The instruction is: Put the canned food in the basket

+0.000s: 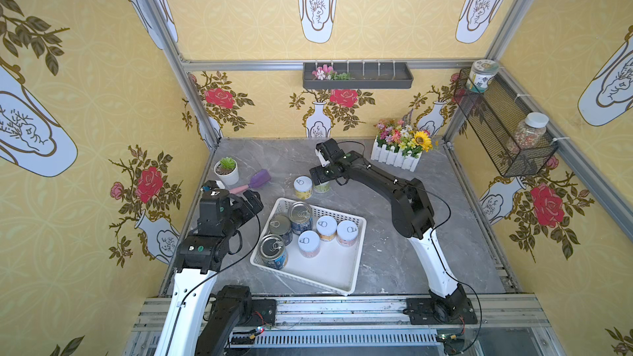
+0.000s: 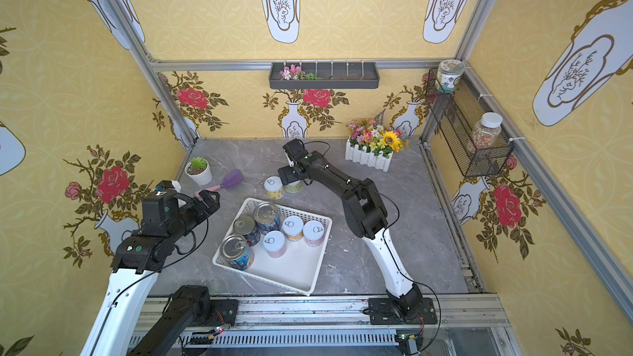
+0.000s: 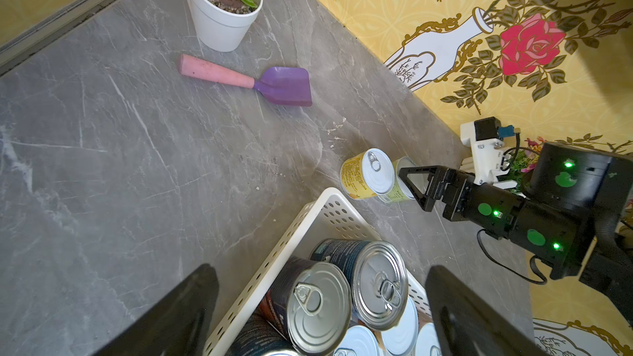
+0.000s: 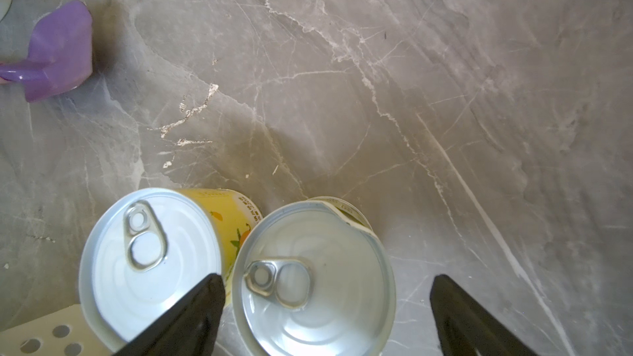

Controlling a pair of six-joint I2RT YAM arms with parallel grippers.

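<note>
Two small cans stand side by side on the table behind the white basket: a yellow can and a green can. Over the green one is my right gripper, open, partly hiding it from above. In the right wrist view the silver lid of the green can lies between the spread fingers, with a gap on the right; the yellow can is just left of it. Several cans, large and small, stand inside the basket. My left gripper hangs open and empty left of the basket.
A purple scoop with a pink handle and a potted succulent are at the back left. The flower box stands at the back right. The basket's front right is bare, and the table right of it is clear.
</note>
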